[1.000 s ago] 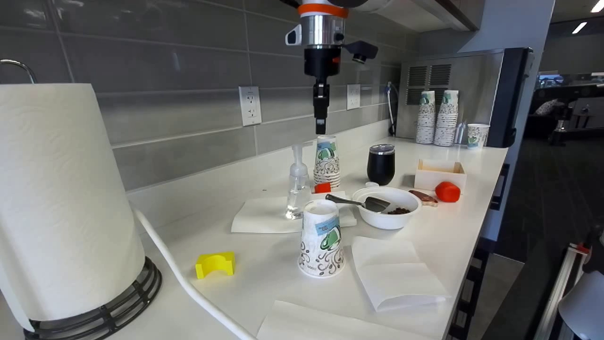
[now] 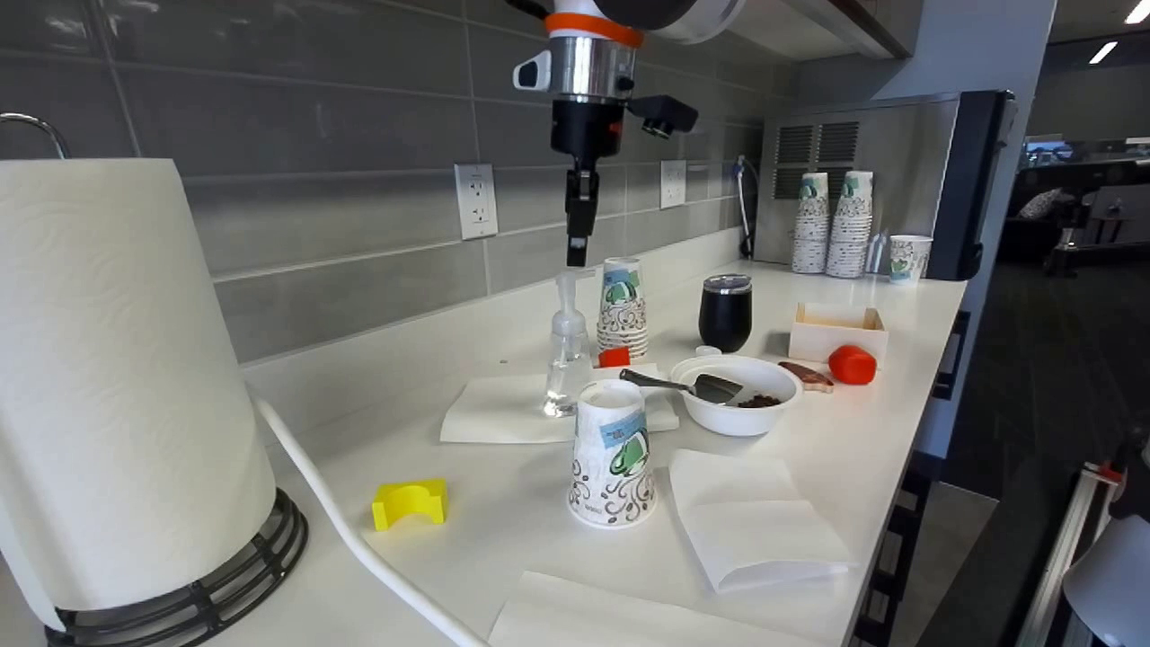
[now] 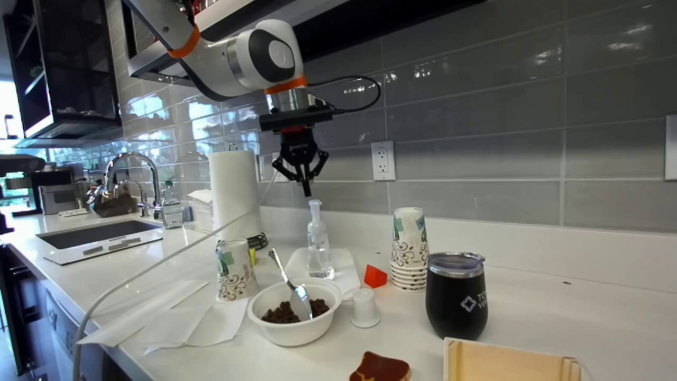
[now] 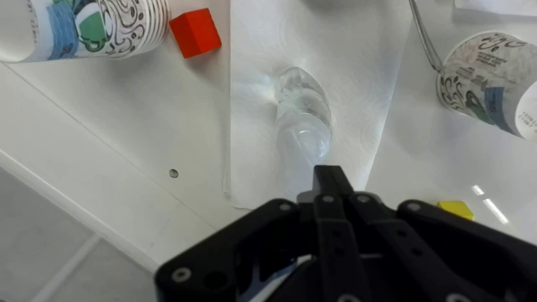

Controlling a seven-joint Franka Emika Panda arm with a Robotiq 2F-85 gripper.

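Observation:
My gripper is shut with nothing showing between its fingers, pointing straight down. Just below its tips stands a clear pump bottle, upright on a paper towel. Exterior view 2 also has the tips slightly above the pump head, with a small gap showing. Looking down in the wrist view, the bottle lies ahead of the dark fingers, which hide its pump top, so contact cannot be judged there.
A white bowl with brown pieces and a spoon sits nearby. Upside-down paper cups, a cup stack, a red block, a black tumbler and a yellow block stand around. The tiled wall runs close behind.
In exterior view 1 my gripper has moved left and slightly down, from over the cup stack to over the bottle's pump. The objects on the counter have not moved.

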